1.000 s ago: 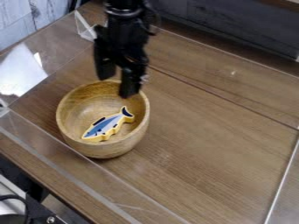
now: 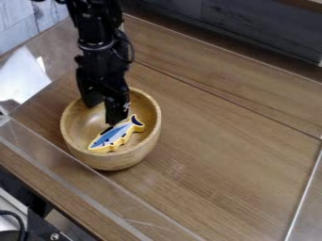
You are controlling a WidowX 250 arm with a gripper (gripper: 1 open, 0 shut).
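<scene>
A wooden bowl [image 2: 132,154] sits on the table at the left of the camera view. Inside it lies a toy fish [image 2: 116,135], blue and white with yellow edges. My black gripper [image 2: 104,110] hangs open over the left back of the bowl, its fingers reaching down inside the rim just behind the fish. Whether the fingertips touch the fish is hard to tell.
The wooden table [image 2: 227,151] is clear to the right. A clear rail or strip runs along the near left edge, and a pale grey wall stands behind.
The gripper has moved down and to the left, from above and behind the bowl to inside its rim. Bowl and fish look unmoved.
</scene>
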